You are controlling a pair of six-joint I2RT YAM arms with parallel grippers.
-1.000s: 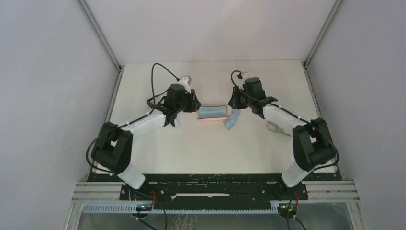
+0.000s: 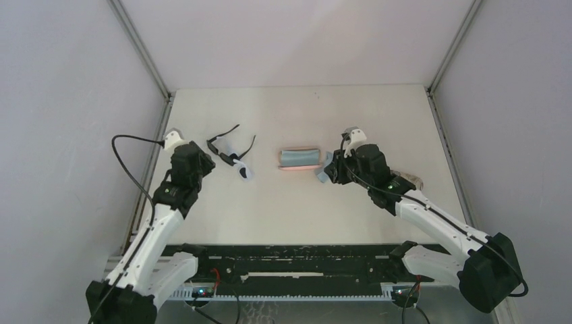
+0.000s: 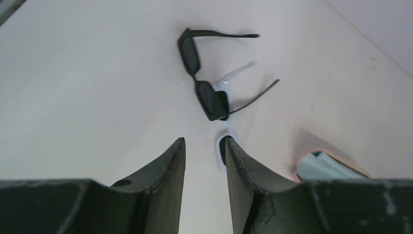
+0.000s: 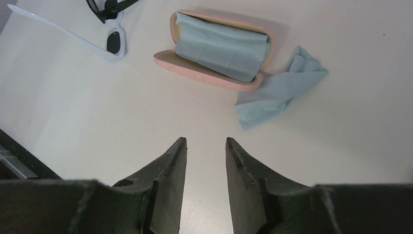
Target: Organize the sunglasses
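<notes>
Black sunglasses (image 3: 209, 97) lie with both arms unfolded on the left half of the table. A white-framed pair (image 4: 117, 41) rests partly underneath them. Near the table's middle sits a pink glasses case (image 4: 209, 73), its lid raised, with blue-grey cloth (image 4: 221, 46) inside. Another blue-grey cloth (image 4: 280, 92) lies crumpled against the case's right end. At the table's left side my left gripper is part open and empty, apart from the sunglasses. My right gripper also has a gap between its fingers and nothing in it, right of the case in the top view.
A brownish patterned item (image 2: 409, 180) shows partly behind the right arm. The front middle of the table (image 2: 283, 216) is bare, and so is the strip along the back.
My left arm has drawn back to the left, uncovering the sunglasses. My right arm has shifted a little toward the front and right. The case looks unmoved.
</notes>
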